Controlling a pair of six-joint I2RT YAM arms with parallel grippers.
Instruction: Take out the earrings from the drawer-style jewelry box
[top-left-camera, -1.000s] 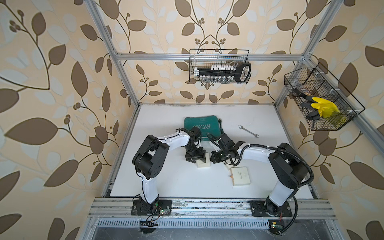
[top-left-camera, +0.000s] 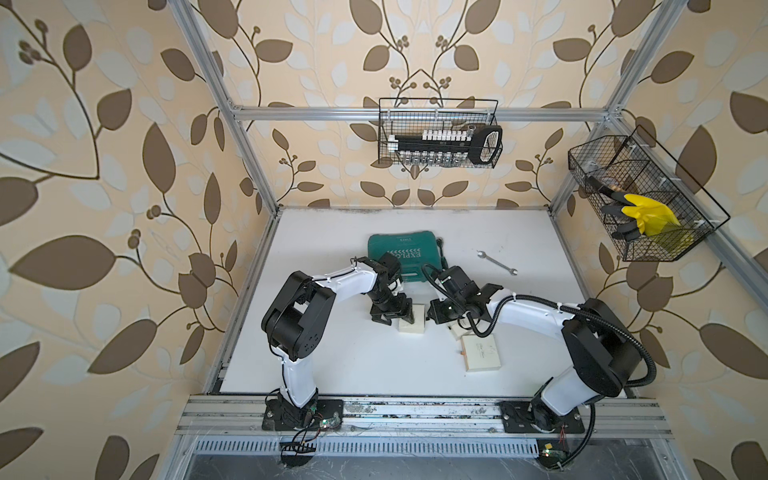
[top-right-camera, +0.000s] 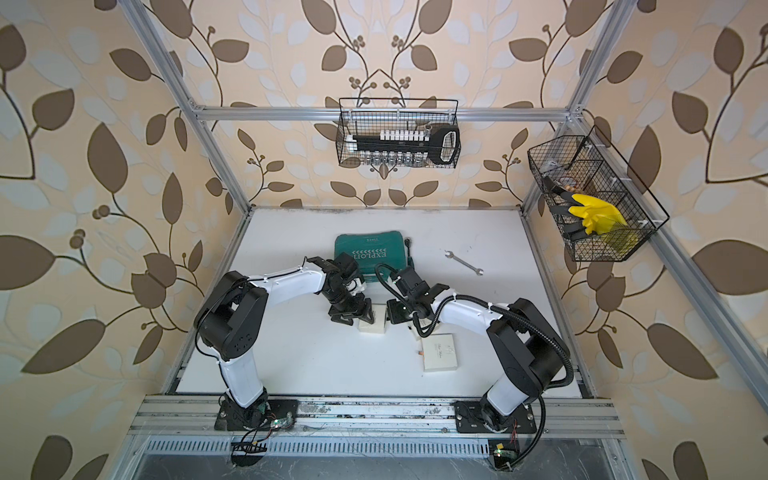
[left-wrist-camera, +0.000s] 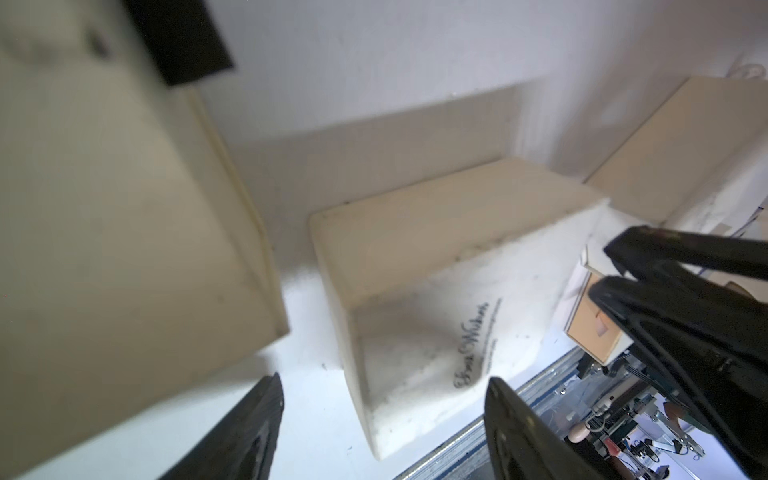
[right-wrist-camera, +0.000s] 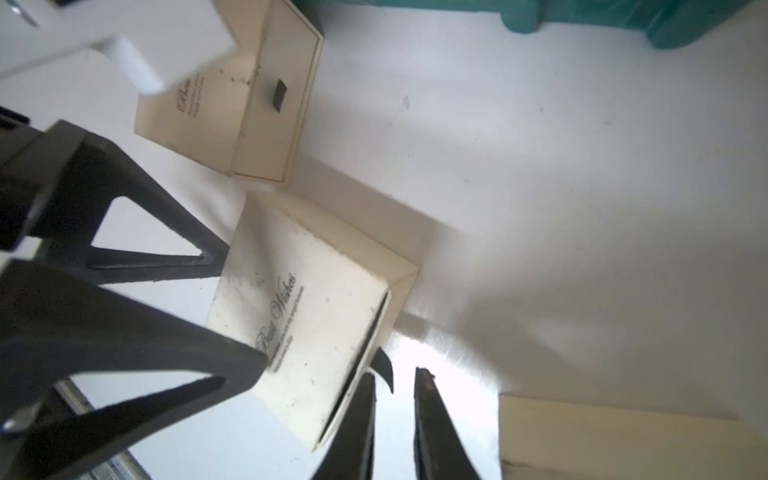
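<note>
A small cream box (left-wrist-camera: 456, 304) printed "Best Wishes" stands on the white table between the two arms. In the left wrist view my left gripper is open, its spread fingers near this box. In the right wrist view black fingers from the other arm overlap the same box (right-wrist-camera: 312, 312), whose drawer side bears a black pull tab (right-wrist-camera: 383, 368). My right gripper is open by a narrow gap, with that tab visible between its fingertips. A second cream box (right-wrist-camera: 264, 88) with a tab lies farther off. No earrings are visible.
Another cream box (top-left-camera: 481, 353) sits nearer the front, right of centre. Behind the grippers lies a green case (top-left-camera: 406, 252), with a wrench (top-left-camera: 497, 262) to its right. Free table remains at the front left and far right.
The box between the arms has shifted slightly right. My right gripper has also moved a little right, while the left arm has barely moved.
</note>
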